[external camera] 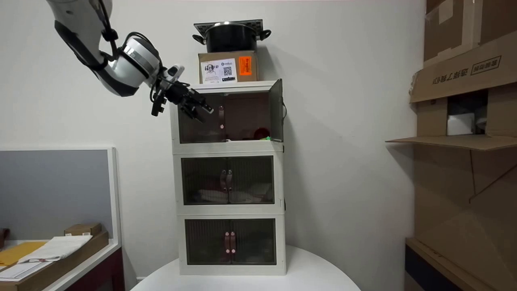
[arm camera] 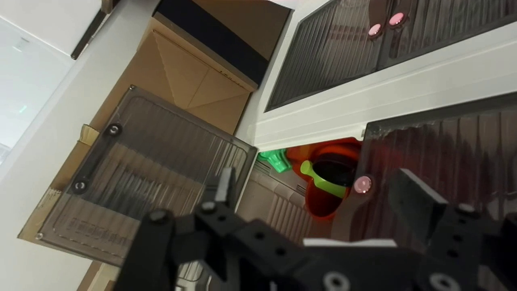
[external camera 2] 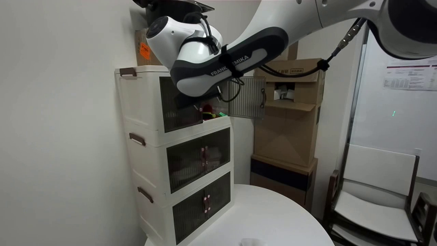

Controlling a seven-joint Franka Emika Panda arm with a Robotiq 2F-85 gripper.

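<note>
In exterior view 1, my gripper [external camera: 204, 114] is open and empty, in front of the top compartment's left door. That left door [external camera: 199, 123] is closed, while the right door [external camera: 276, 111] is swung outward. Between my spread fingers, the wrist view shows the opening beyond. Inside it lie a red-orange item [arm camera: 321, 201], a light-green curved piece [arm camera: 331, 185] and a bright green object [arm camera: 277, 160]. Part of the red item is hidden behind the closed door. The left door's handle [arm camera: 349, 208] hangs close to the opening.
Two compartments with closed doors [external camera: 228, 180] are stacked below, on a round white table [external camera: 315, 271]. A cardboard box [external camera: 225, 68] and black pot [external camera: 231, 39] sit on top. Large cartons [external camera: 465, 194] stand at the right; the wall space between is free.
</note>
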